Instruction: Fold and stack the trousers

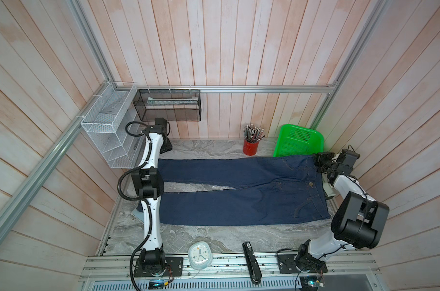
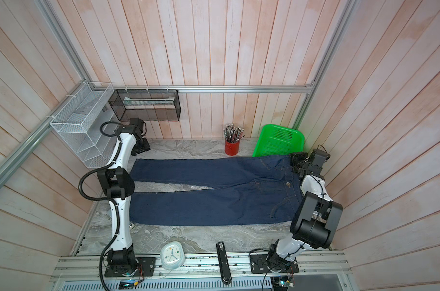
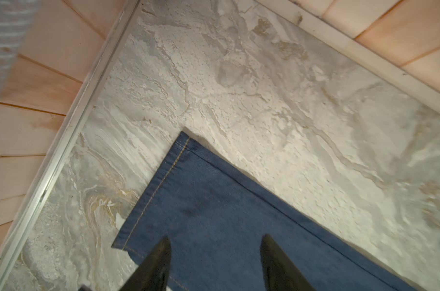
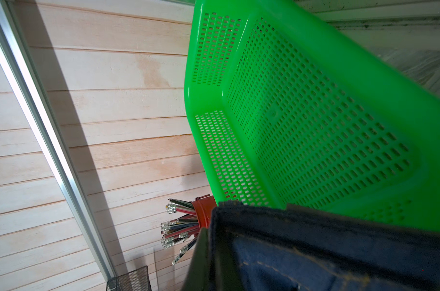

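Note:
Dark blue trousers (image 1: 239,203) lie spread flat across the table, legs pointing left and waist at the right. In the left wrist view, one leg's stitched hem (image 3: 154,191) rests on the table. My left gripper hovers over that leg end, its fingers (image 3: 157,264) apart with no cloth between them. At the far right, my right gripper (image 2: 297,159) is at the back corner of the waist. The right wrist view shows the waistband (image 4: 326,223) lifted against its dark fingers (image 4: 198,266), which are shut on the cloth edge.
Close behind the waist stands a green basket (image 1: 300,140), with a red cup of pencils (image 1: 250,147) to its left. Wire shelves (image 1: 113,126) occupy the back left corner. A white clock (image 1: 200,255) and a black stapler (image 1: 251,262) lie along the front edge.

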